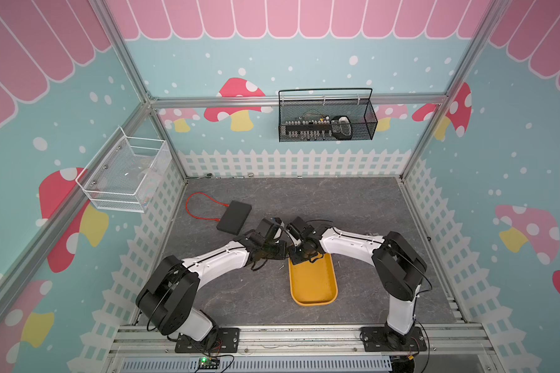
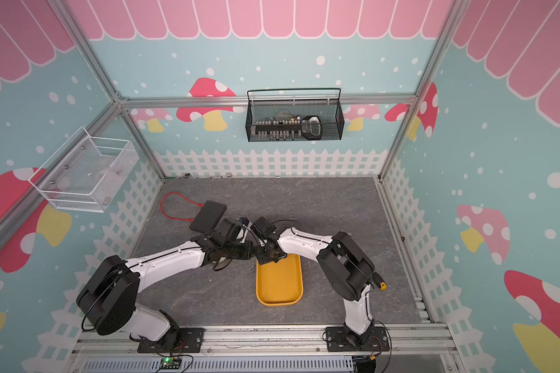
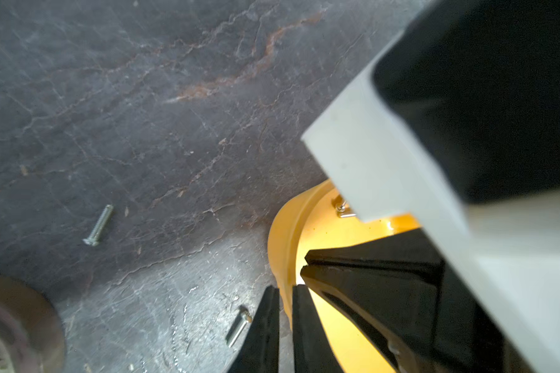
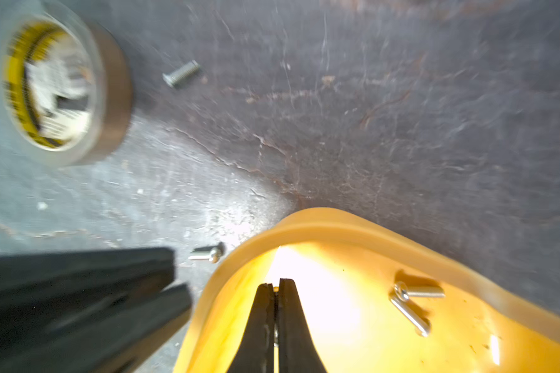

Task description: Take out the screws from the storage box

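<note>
The orange storage box (image 1: 313, 279) lies at the table's front middle. In the right wrist view, two silvery screws (image 4: 420, 291) touch each other inside it, along the wall. My right gripper is shut with its tips over the box interior; no screw shows between them. Just outside the box corner lies another screw (image 4: 205, 253). In the left wrist view, my left gripper is slightly open beside the box wall, its gap empty, that outside screw just left of its fingers. A farther screw (image 3: 97, 225) rests on the table.
A tape roll (image 4: 105, 93) stands left of the loose screws. The two grippers are very close together at the box corner. A black flat case (image 1: 234, 217) with a red cord lies behind the left arm. Table behind is otherwise clear.
</note>
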